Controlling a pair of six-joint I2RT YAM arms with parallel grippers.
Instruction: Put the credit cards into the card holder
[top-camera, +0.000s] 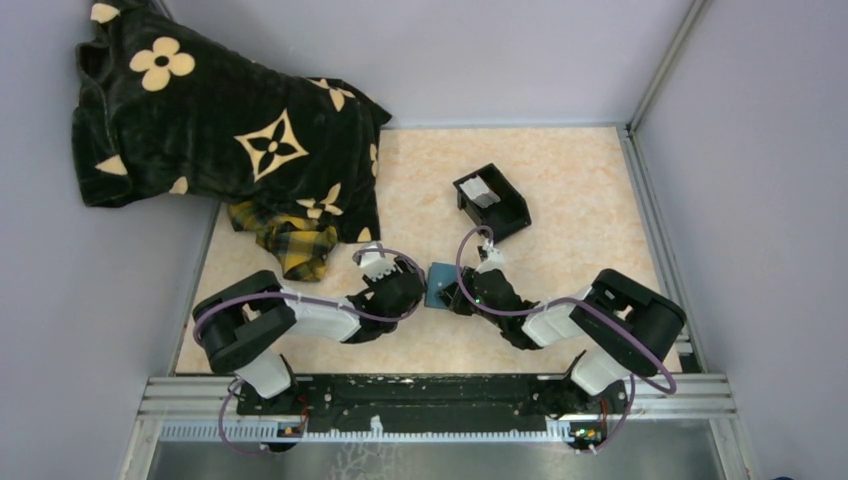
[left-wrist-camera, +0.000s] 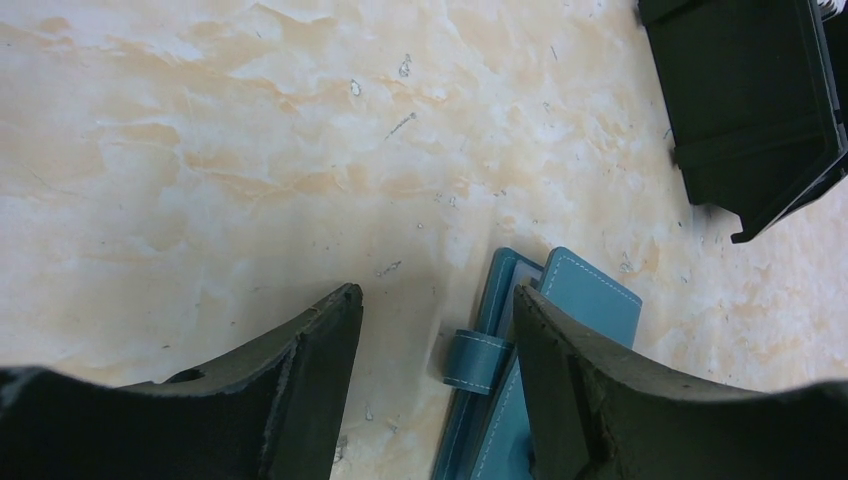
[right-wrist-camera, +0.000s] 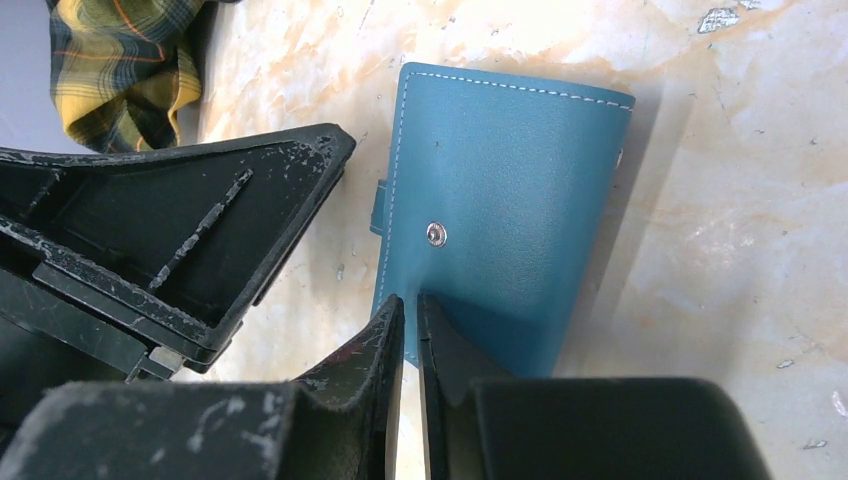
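Note:
The blue card holder (top-camera: 441, 275) lies on the table between the grippers, its stitched cover and snap (right-wrist-camera: 500, 200) facing up in the right wrist view. My left gripper is open, its right finger over the strap side of the holder (left-wrist-camera: 590, 290). My right gripper has its fingertips closed almost together at the holder's near part; whether they pinch any of it is unclear. A black open box (top-camera: 505, 215) holds pale cards (top-camera: 478, 191) behind the grippers.
A dark patterned blanket (top-camera: 220, 130) and yellow plaid cloth (top-camera: 295, 245) cover the back left. The table (top-camera: 570, 180) is clear at the back right.

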